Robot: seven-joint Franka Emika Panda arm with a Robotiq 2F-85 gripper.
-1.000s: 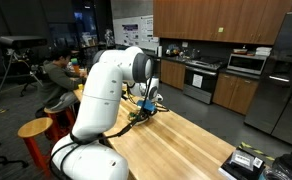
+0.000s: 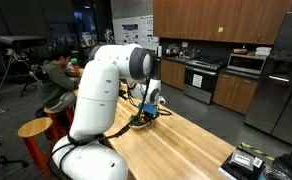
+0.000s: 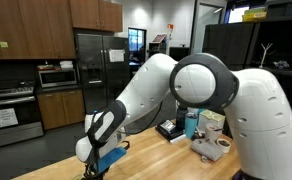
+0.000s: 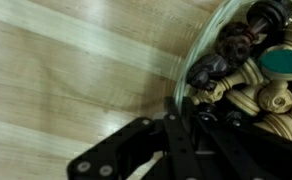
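In the wrist view a clear bowl (image 4: 192,58) fills the right side, full of dark and light wooden chess pieces (image 4: 248,75), one with a green felt base (image 4: 282,64). My gripper comes in from the bottom, its fingertips at the bowl's near-left rim. The fingers look shut on that rim, though the black fingers hide much of the contact. Exterior view 1 has the gripper (image 2: 152,108) low over the table, with the bowl (image 2: 139,123) small and partly hidden by the arm.
The wooden table (image 2: 186,140) is largely bare to the right of the bowl. A black-and-white device (image 2: 243,163) stands at its near right edge. In exterior view 2, a teal cup (image 3: 191,127) and other items stand on the right. Red stools (image 2: 34,128) are beside the table.
Over the last second the gripper has shifted very slightly at the bowl; the arm's upper part is now more upright, its elbow further left.
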